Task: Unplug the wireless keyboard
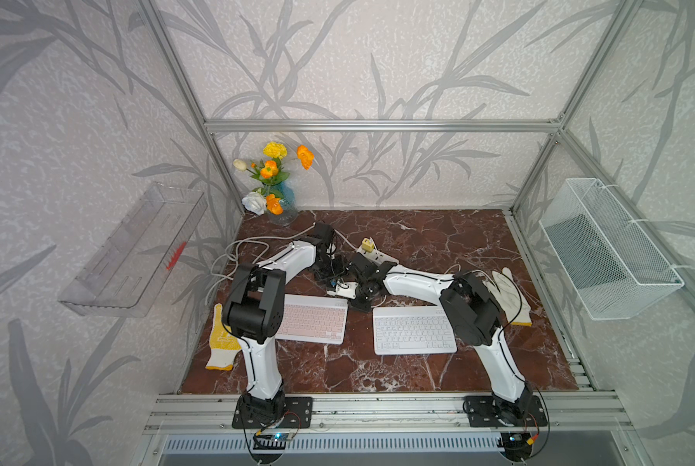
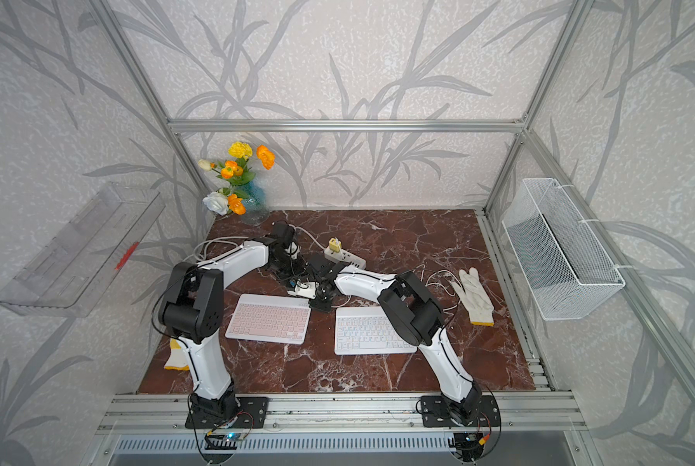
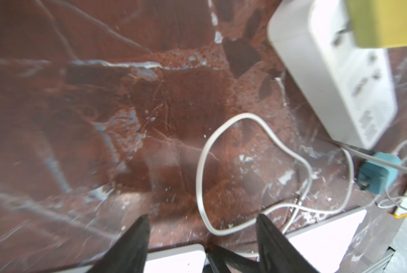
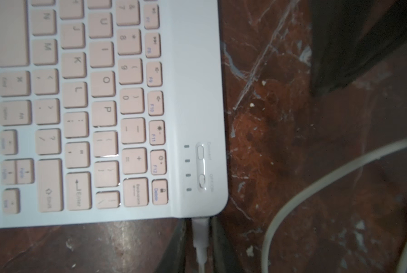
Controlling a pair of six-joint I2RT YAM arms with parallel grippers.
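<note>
A white keyboard with pink keys (image 4: pixel 94 113) lies left of centre (image 1: pixel 310 318); a white cable plug (image 4: pixel 200 232) sits at the end of its top edge. My right gripper is down at that plug, its fingers either side of it; whether they grip it cannot be told. My left gripper is above the table behind that keyboard, fingers apart, with nothing seen between them except things below. A white keyboard with white keys (image 1: pixel 414 330) lies to the right.
A power strip (image 3: pixel 335 77) with a yellow plug stands behind, near a teal plug (image 3: pixel 377 175) and loose cables. A flower vase (image 1: pixel 281 209) is at back left, gloves (image 2: pixel 471 299) at either side. The back right of the table is fairly clear.
</note>
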